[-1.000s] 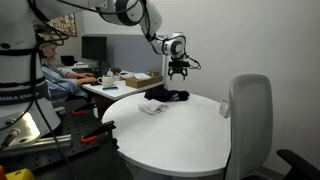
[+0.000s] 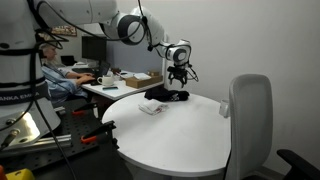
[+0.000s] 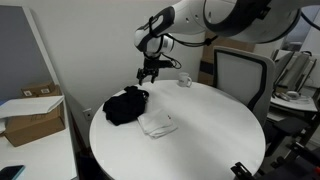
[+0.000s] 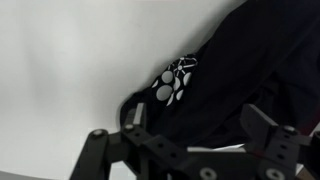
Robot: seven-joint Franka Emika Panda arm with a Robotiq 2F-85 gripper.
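Note:
A crumpled black cloth (image 3: 125, 106) with a small white-patterned patch lies on the white round table (image 3: 210, 135). Over its edge hangs my gripper (image 3: 148, 82), pointing down, with a gap to the cloth. In the wrist view the dark cloth (image 4: 215, 85) runs from lower left to upper right, its patterned patch (image 4: 173, 82) near the middle. The two fingers stand wide apart at the bottom of that view, one finger (image 4: 138, 118) at left and the other at right, with no cloth gripped between them. A folded white cloth (image 3: 157, 123) lies beside the black one.
A white mug (image 3: 185, 79) stands at the table's far edge. A grey chair back (image 3: 243, 80) rises close against the table. Cardboard boxes (image 3: 35, 115) sit on a separate desk to the left. The table's middle is bare.
In exterior view 1 the arm has shifted slightly and the gripper has turned, now hanging a little lower over the black cloth. The cloths have not visibly moved.

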